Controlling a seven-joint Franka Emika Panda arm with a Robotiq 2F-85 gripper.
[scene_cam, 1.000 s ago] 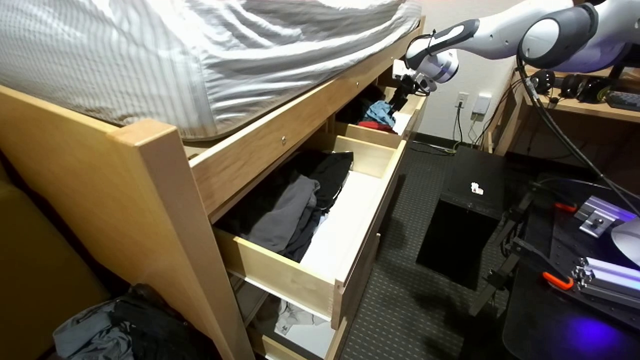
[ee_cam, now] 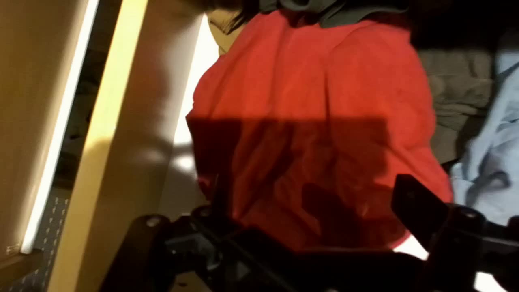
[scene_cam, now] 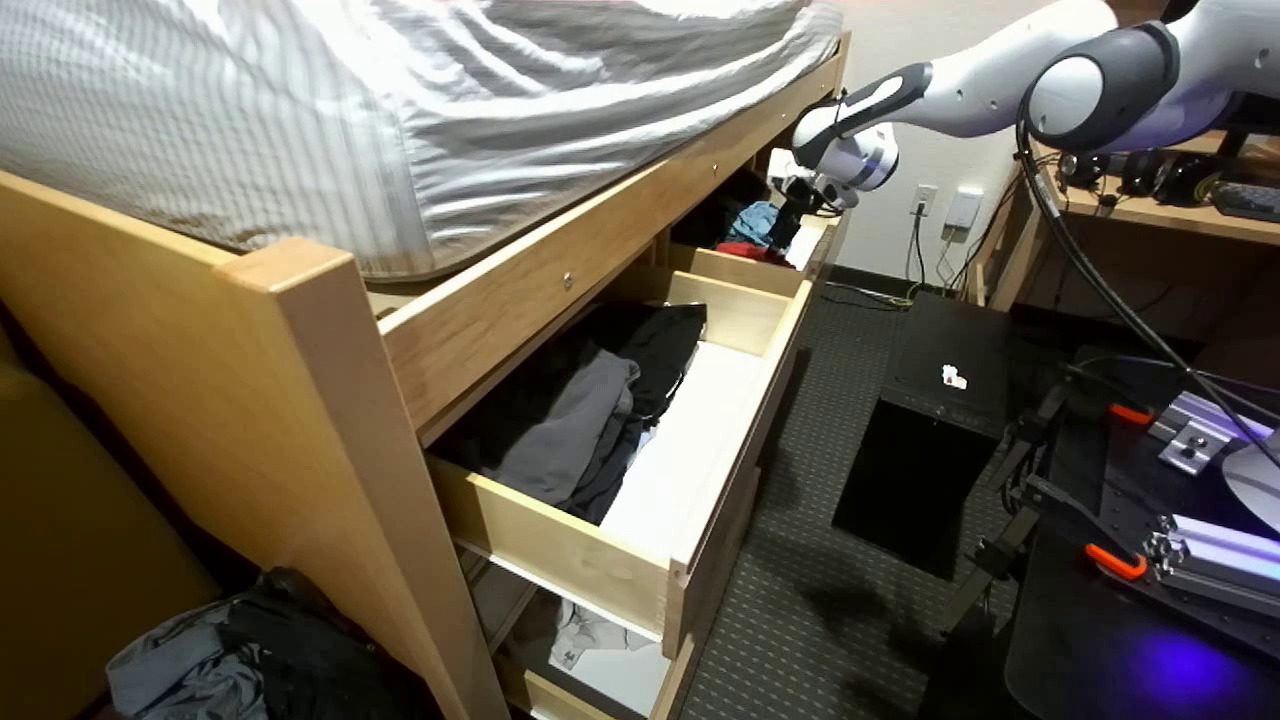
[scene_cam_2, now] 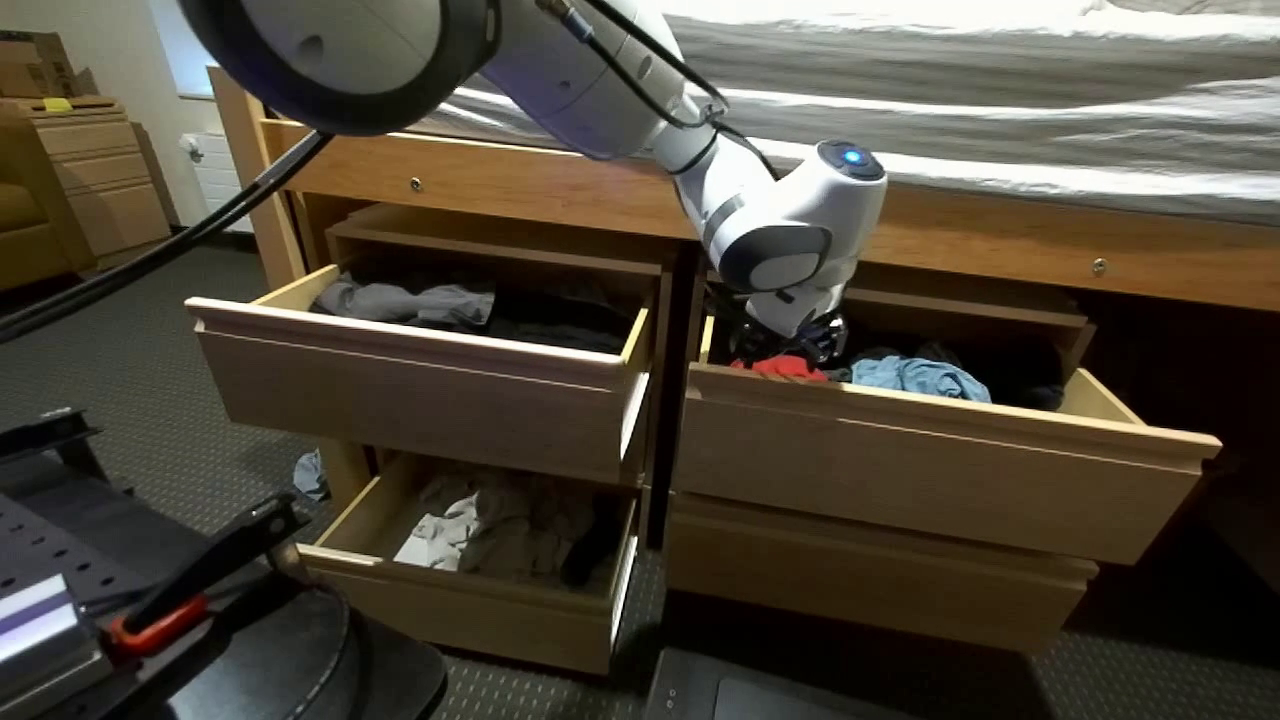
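Note:
A red cloth lies folded in the upper right drawer, against the drawer's left side. In the wrist view my gripper is open over its near part, with the two dark fingers wide apart and no cloth seen pinched between them. Whether the fingers touch the fabric I cannot tell. To the right of the red cloth lies a light blue garment. Exterior view 2 shows the gripper reaching down into this drawer from above, its fingertips partly hidden by the drawer front.
The upper left drawer stands pulled out with grey and black clothes. Below it, another open drawer holds pale clothes. The bed rail runs close above the drawers. A black box stands on the floor in front.
In exterior view 1 the arm's wrist and gripper have shifted left and slightly lower over the far drawer. The clothes look unmoved.

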